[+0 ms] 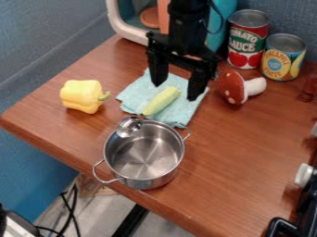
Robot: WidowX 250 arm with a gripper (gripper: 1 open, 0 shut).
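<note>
My black gripper (176,74) hangs over the back part of a light blue cloth (186,106), its two fingers spread apart with no object visible between them. A pale yellow elongated item (161,102) lies on the cloth below it. A steel pot (146,162) with a lid or ladle-like piece at its rim stands in front of the cloth. A yellow pepper (82,94) lies to the left, and a red-capped toy mushroom (233,86) to the right.
Two cans (247,39) stand at the back right, beside a turquoise-and-white toy appliance (124,14). Dark equipment (292,208) is at the right edge. The wooden table (235,157) is clear at front right.
</note>
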